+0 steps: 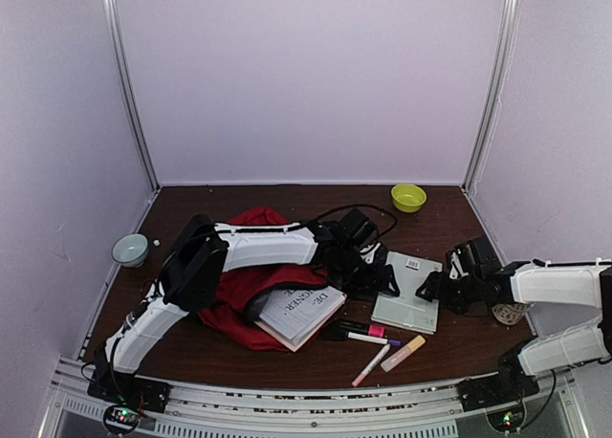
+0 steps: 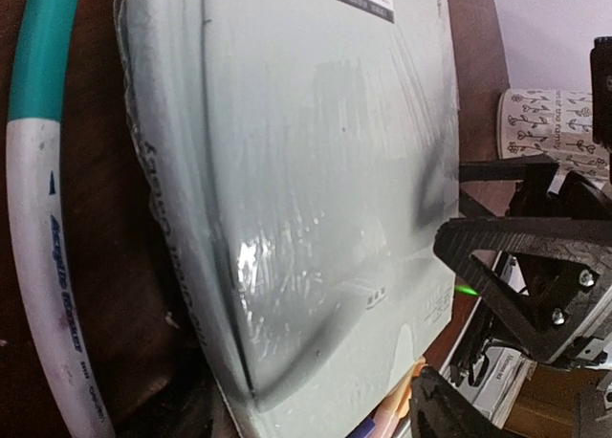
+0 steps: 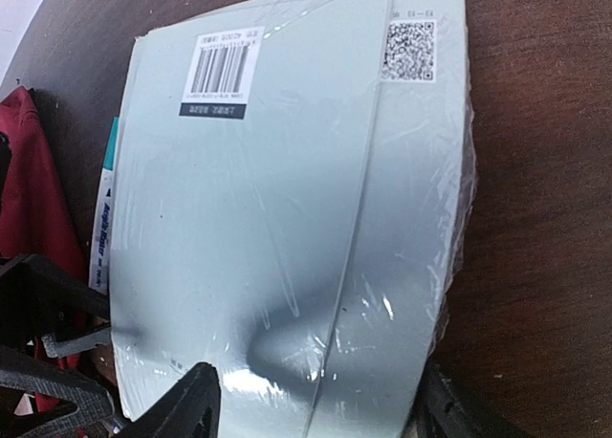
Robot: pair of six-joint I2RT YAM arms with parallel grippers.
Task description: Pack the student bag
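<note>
A pale grey book in clear plastic wrap lies on the table between my two arms. My left gripper is at its left side; in the left wrist view the fingers are apart, with the book's edge between them. On the opposite side my right gripper is shut on the book's edge, with the barcode side up. The red bag lies partly beneath my left arm, and a white book with printed lettering sticks out of its opening.
Several pens and markers lie in front of the grey book, including a yellow one and a pink-and-white one. A patterned cup stands by the right arm. A green bowl and a pale bowl sit far off.
</note>
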